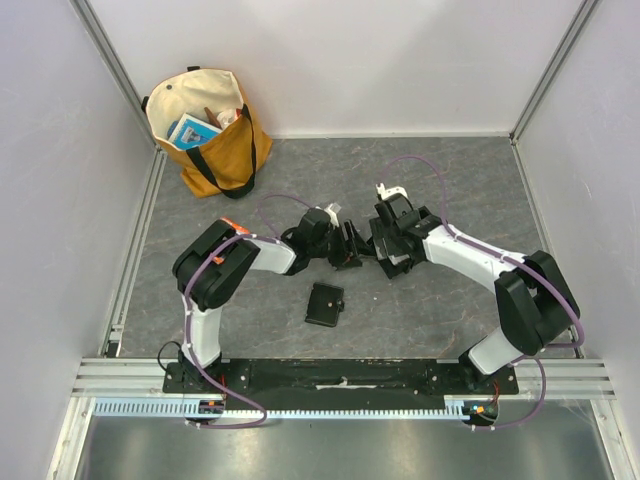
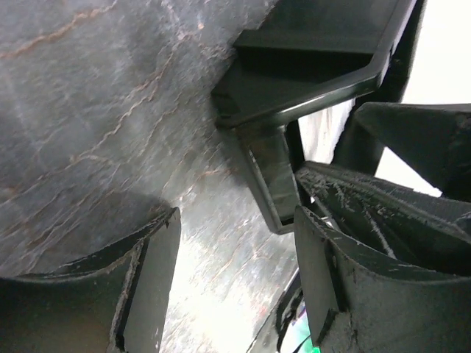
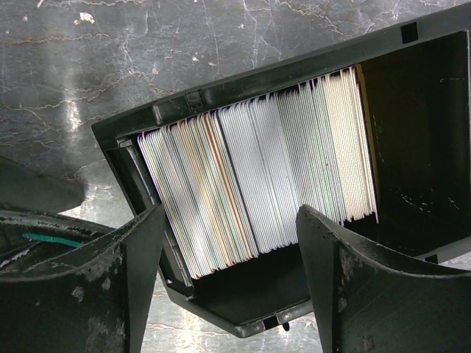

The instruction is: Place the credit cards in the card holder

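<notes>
The black card holder [image 3: 412, 147], filled with a tightly packed row of cards [image 3: 257, 173], lies beneath my right gripper, which is open over its near-left part. In the top view it is mostly hidden under that arm. My left gripper has its fingers apart, nothing between them, beside a black corner of the holder [image 2: 272, 169], close to the right gripper. A small black square object [image 1: 323, 305] lies on the table at the front middle.
A yellow tote bag [image 1: 225, 155] with things inside stands at back left. An orange item [image 1: 233, 224] lies partly behind the left arm. The back middle and front right of the grey table [image 1: 340, 170] are clear.
</notes>
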